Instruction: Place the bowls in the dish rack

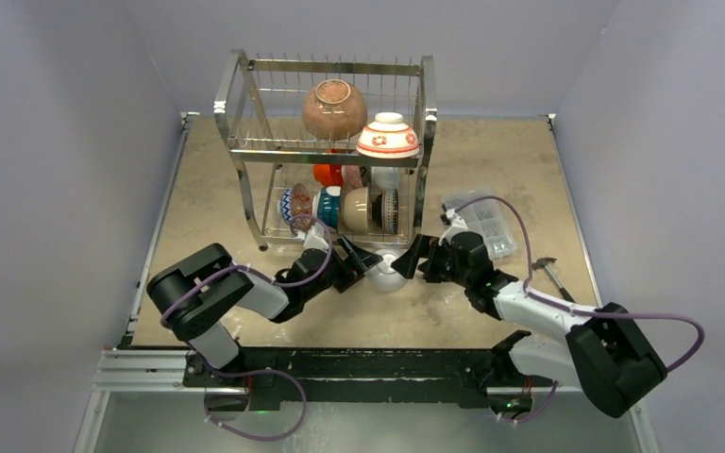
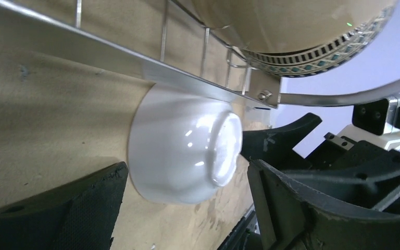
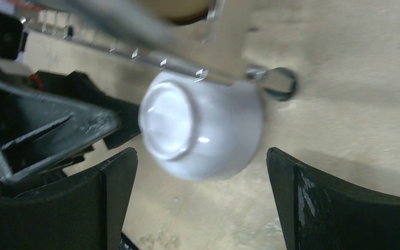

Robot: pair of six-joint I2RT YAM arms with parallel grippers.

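Just in front of the dish rack (image 1: 328, 159), a white bowl (image 1: 385, 275) sits upside down on the table, its round foot upward. In the left wrist view the bowl (image 2: 174, 143) shows beyond the parted fingers of my left gripper, which is open and close to it. From the other side my right gripper faces the bowl (image 3: 224, 130), open with nothing gripped. The rack's lower tier holds several bowls, among them a beige one (image 1: 356, 209) and a teal one (image 1: 328, 209). A brown bowl (image 1: 333, 113) and an orange-patterned bowl (image 1: 388, 140) are upside down on the upper tier.
The rack's front bottom rail (image 2: 151, 67) runs very close to the white bowl. To the right lie a clear plastic box (image 1: 483, 225) and a hammer (image 1: 552, 276). Both grippers stand near each other around the bowl. The table's left side is clear.
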